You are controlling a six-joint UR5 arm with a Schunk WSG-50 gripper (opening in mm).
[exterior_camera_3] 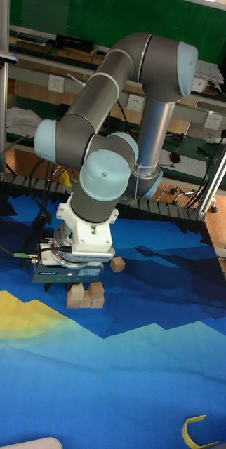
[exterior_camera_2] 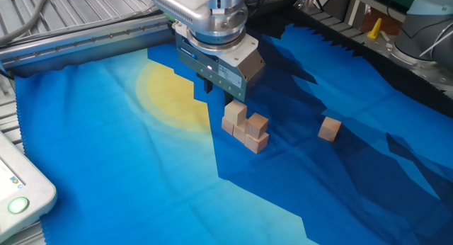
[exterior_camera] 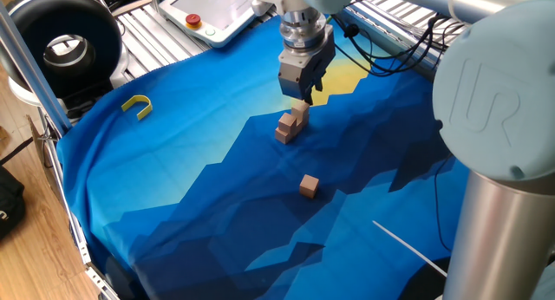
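Several small wooden blocks form a compact stack on the blue cloth. Its bottom row includes a right-end block (exterior_camera_2: 256, 143). Two upper blocks rest on that row with a gap between them: a left one (exterior_camera_2: 235, 112) and a right one (exterior_camera_2: 257, 125). One loose block (exterior_camera: 309, 186) lies apart on the dark blue area. My gripper (exterior_camera_2: 218, 93) points down just behind the stack's left end, close to the left upper block; whether they touch cannot be told. Its dark fingers (exterior_camera_2: 207, 86) stand apart, open, with nothing visible between them. The fingertips are partly hidden in exterior view 3.
A yellow curved piece (exterior_camera: 137, 107) lies on the cloth's far left. The teach pendant (exterior_camera: 211, 14) sits at the table's edge. A thin white rod (exterior_camera: 408, 247) lies at the lower right. Broad stretches of cloth around the blocks are clear.
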